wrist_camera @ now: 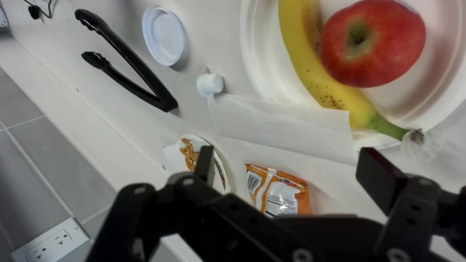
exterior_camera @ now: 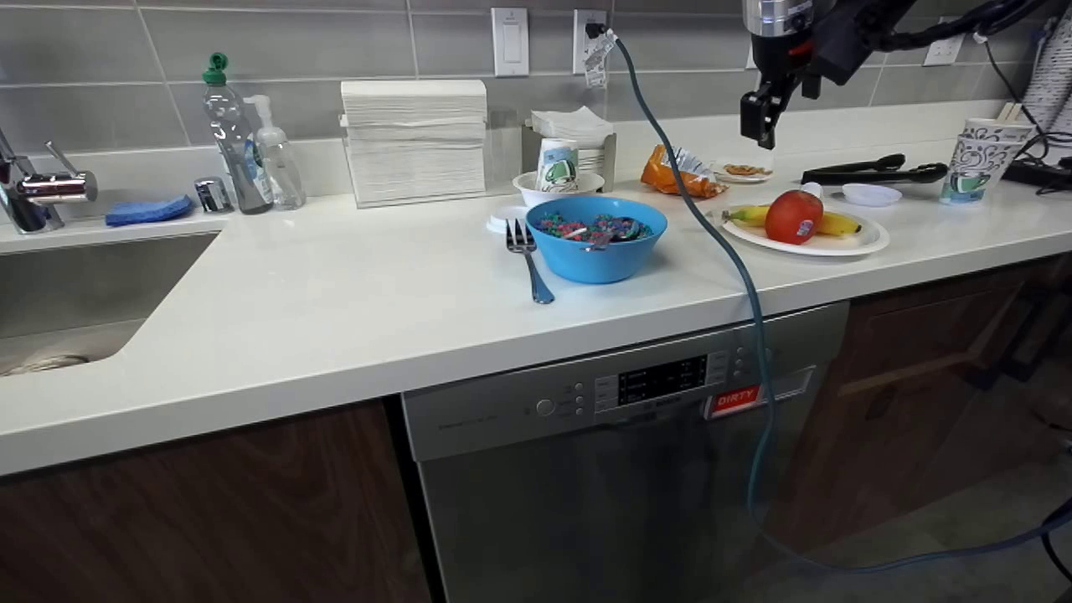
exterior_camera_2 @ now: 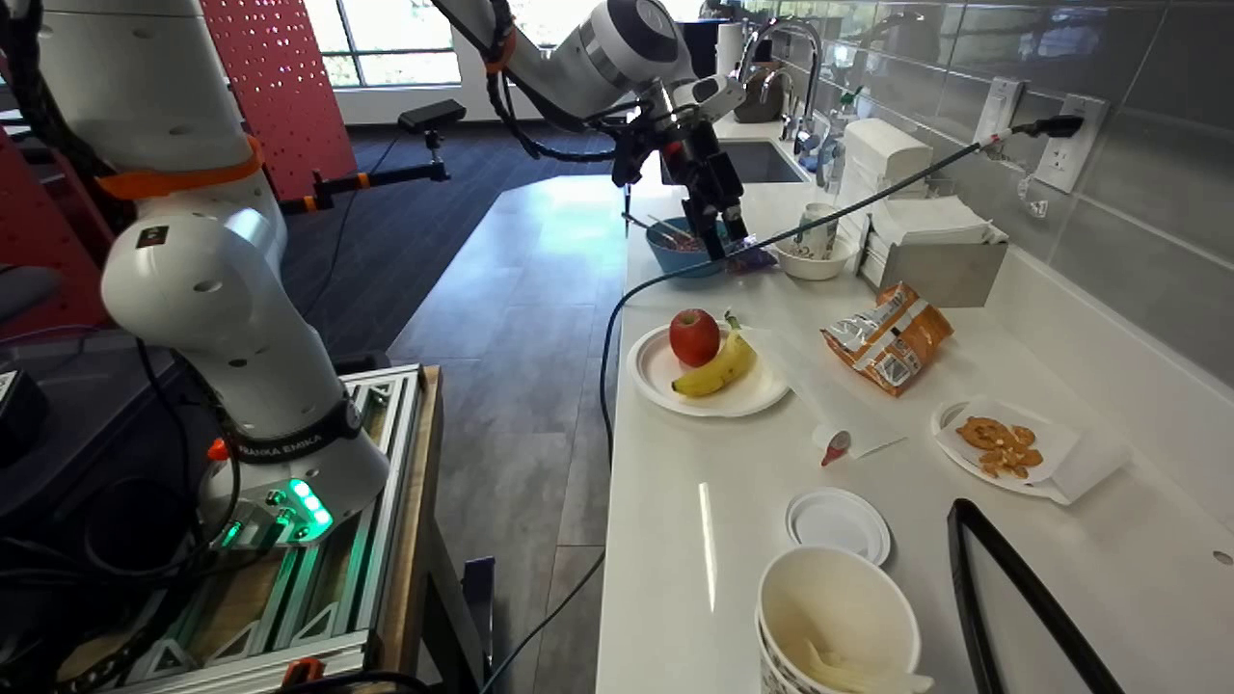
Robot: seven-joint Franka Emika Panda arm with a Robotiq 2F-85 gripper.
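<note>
My gripper stands open above the counter, its two dark fingers (wrist_camera: 379, 177) wide apart with nothing between them. Exterior view 1 shows the gripper (exterior_camera: 760, 122) high over the back right of the counter. In the wrist view, a red apple (wrist_camera: 371, 48) and a yellow banana (wrist_camera: 301, 56) lie together on a white plate (wrist_camera: 257, 52). An orange snack bag (wrist_camera: 279, 190) appears below the gap between the fingers. Partly behind one finger is a small plate of brown snacks (wrist_camera: 189, 153).
Black tongs (wrist_camera: 131, 61), a white lid (wrist_camera: 164, 35) and a small white cap (wrist_camera: 209, 83) lie nearby. A blue cable (exterior_camera: 739, 261) hangs across the counter's front. The blue bowl (exterior_camera: 593, 263) holds colourful wrapped pieces; a fork (exterior_camera: 535, 271) lies beside it. Clear counter extends toward the sink.
</note>
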